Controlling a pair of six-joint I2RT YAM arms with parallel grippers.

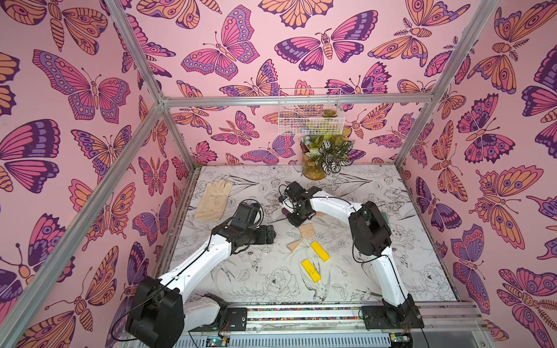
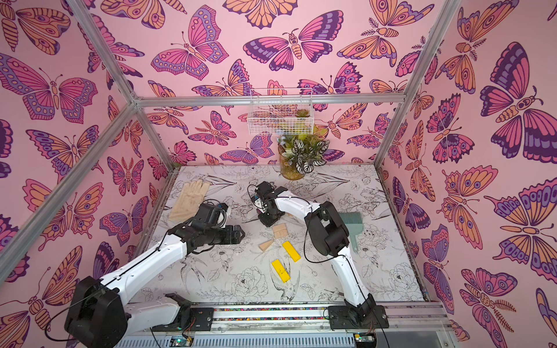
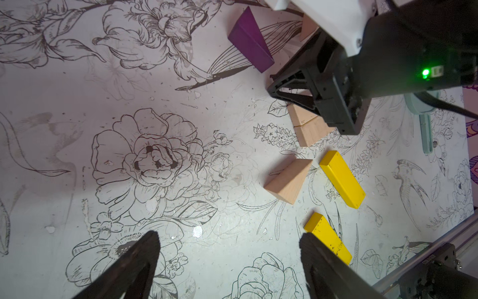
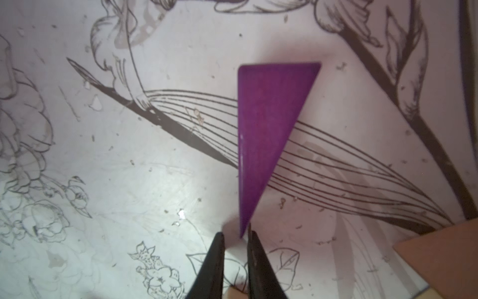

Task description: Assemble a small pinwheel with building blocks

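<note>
A purple wedge block point(image 4: 268, 114) lies on the table in the right wrist view, its thin end near the tips of my right gripper. Only a narrow gap separates those fingers, and they do not seem to touch the wedge. The left wrist view shows the wedge point(image 3: 251, 39) clear of the right gripper's tips. My left gripper is wide open and empty above bare table. Ahead of it lie a wooden wedge point(image 3: 289, 182), two wooden blocks side by side point(image 3: 309, 127), a yellow block point(image 3: 343, 179) and another yellow block point(image 3: 328, 238).
Another wooden piece point(image 4: 443, 259) lies right of the purple wedge. Gloves point(image 1: 213, 200) rest at the back left, and a green brush point(image 2: 351, 223) at the right. A potted plant point(image 1: 325, 156) stands at the back. The front-left table is bare.
</note>
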